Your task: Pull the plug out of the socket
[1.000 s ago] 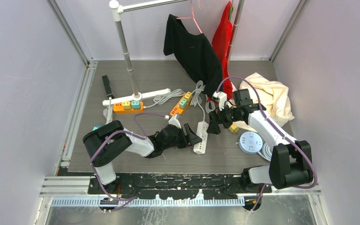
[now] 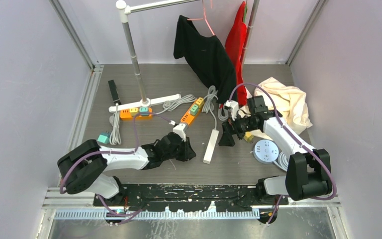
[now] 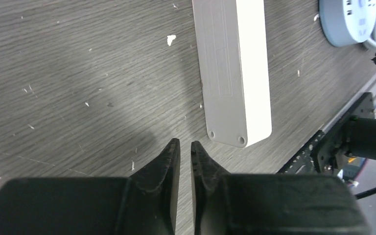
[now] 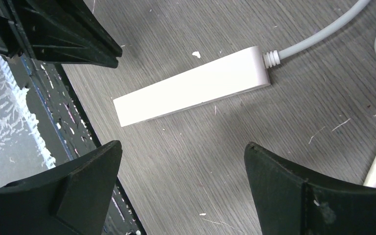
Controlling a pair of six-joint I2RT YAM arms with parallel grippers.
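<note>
A white power strip [image 2: 211, 146] lies on the table between the two grippers, resting on its narrow side with a blank face up. No outlets show on it in the wrist views, and no plug is seen on it. To its left, my left gripper is open by a narrow gap, nothing between its fingers, just short of the strip's near end. On the strip's other side, my right gripper is wide open and empty, apart from the strip. Yellow and teal plugs sit in two orange strips [image 2: 187, 118] [image 2: 126, 114] farther back.
A round blue-grey socket [image 2: 265, 151] and a yellow plug [image 2: 248, 136] lie near the right arm. A teal plug [image 2: 104, 138] is at left. Cream cloth [image 2: 291, 107], coiled cables and a clothes rack with a black shirt [image 2: 206, 55] fill the back.
The white strip has tipped from outlets up onto its side. My left gripper has drawn back leftward off it, and its fingers have closed nearer together. The right arm has barely moved.
</note>
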